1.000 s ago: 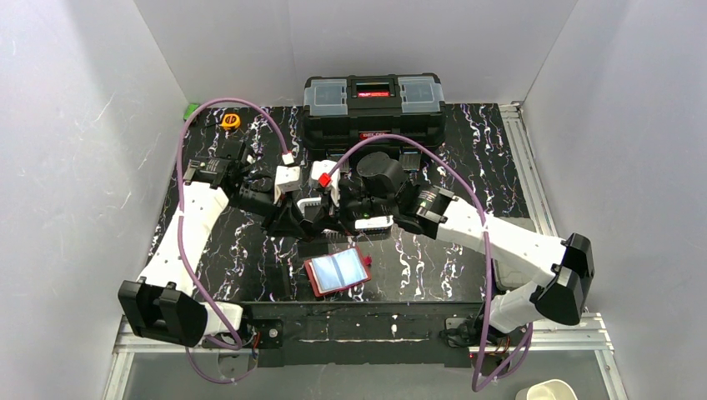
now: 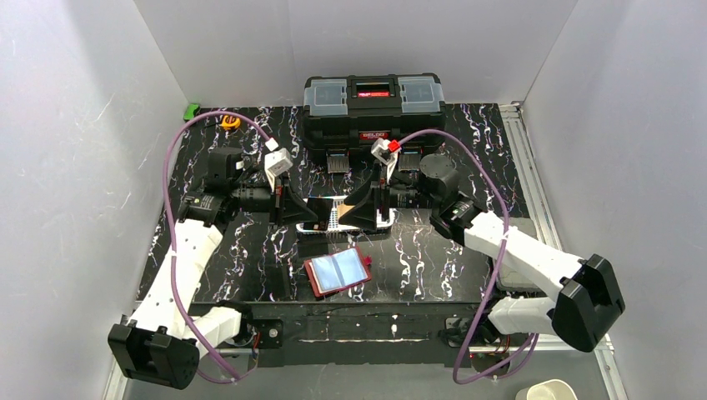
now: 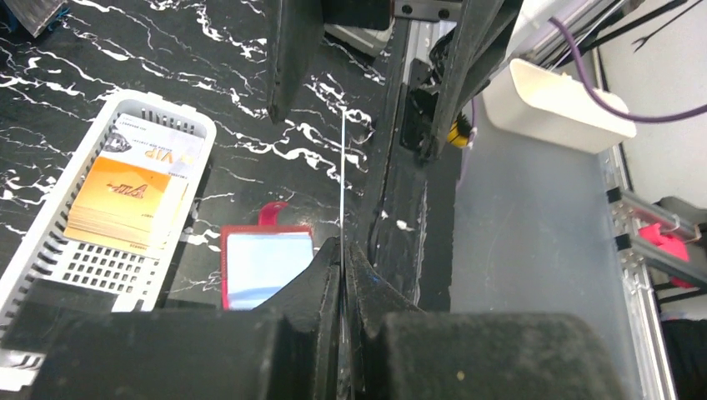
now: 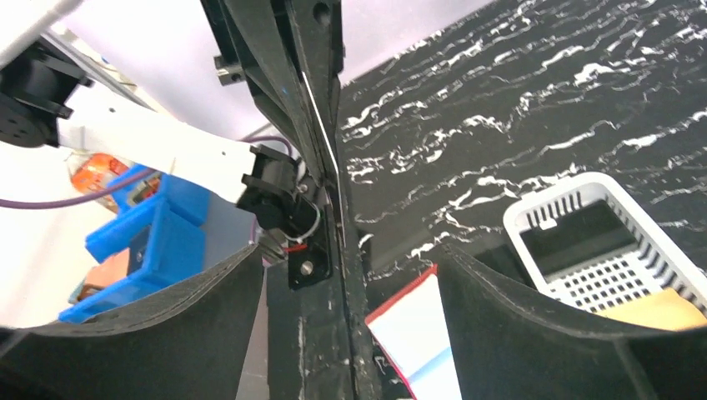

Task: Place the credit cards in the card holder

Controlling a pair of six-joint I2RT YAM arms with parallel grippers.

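Note:
A thin card (image 3: 342, 179), seen edge-on, stands out from the tips of my left gripper, which is shut on it. In the right wrist view the same card (image 4: 322, 125) is a pale line between the left fingers. My right gripper is open, its fingers parted and nothing between them; in the left wrist view its fingers (image 3: 288, 67) stand apart beyond the card's far end. Below lies the red-edged card holder (image 2: 338, 271), spread open with pale sleeves. A white basket (image 3: 204, 133) holds a stack of orange-and-white cards (image 3: 125, 196).
A dark flat rectangle (image 4: 579, 237) lies at one end of the basket. Behind it stands a black toolbox (image 2: 373, 117), with an orange object (image 2: 230, 122) at the back left. Marble table to the holder's right is clear.
The right gripper has drawn away to the right from the left one and opened a gap between them. My left arm has shifted only slightly. The holder has stayed put.

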